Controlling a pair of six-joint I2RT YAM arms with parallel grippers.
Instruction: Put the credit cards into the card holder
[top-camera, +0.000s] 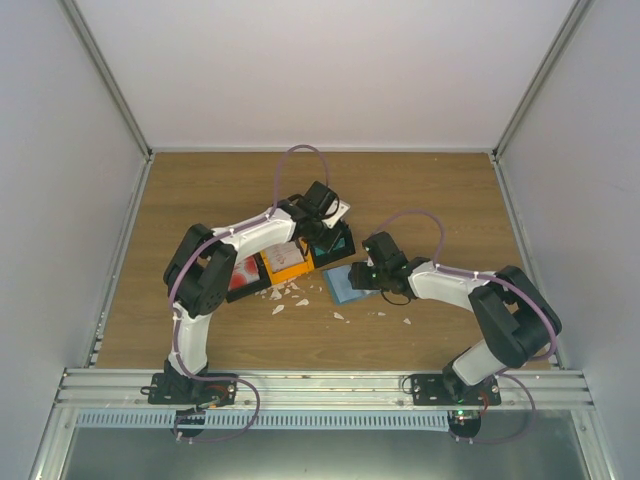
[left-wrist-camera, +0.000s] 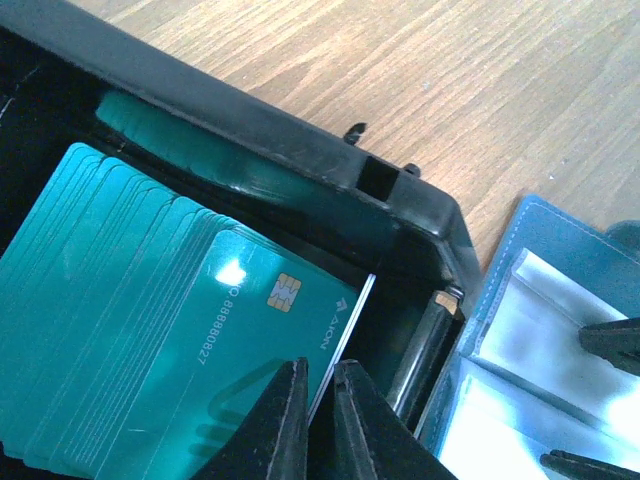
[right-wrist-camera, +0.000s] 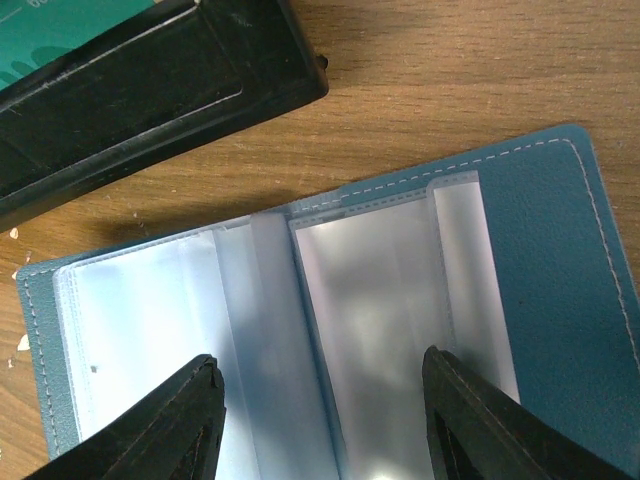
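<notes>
Teal cards (left-wrist-camera: 255, 300) stand in a leaning row inside a black tray (left-wrist-camera: 270, 125) in the left wrist view. One card carries a gold chip, and the pale edge of another runs down between the fingers of my left gripper. Those fingers are slightly open, with a narrow gap; no firm hold on the card shows. The blue card holder (right-wrist-camera: 530, 230) lies unfolded on the table, its clear pockets (right-wrist-camera: 375, 290) facing up. Over these pockets my right gripper is open, nothing between its fingers.
Left of the teal cards' tray are an orange tray (top-camera: 290, 272) and a black tray with red cards (top-camera: 243, 273). Several white scraps (top-camera: 279, 309) litter the table in front. The table's back and right are clear.
</notes>
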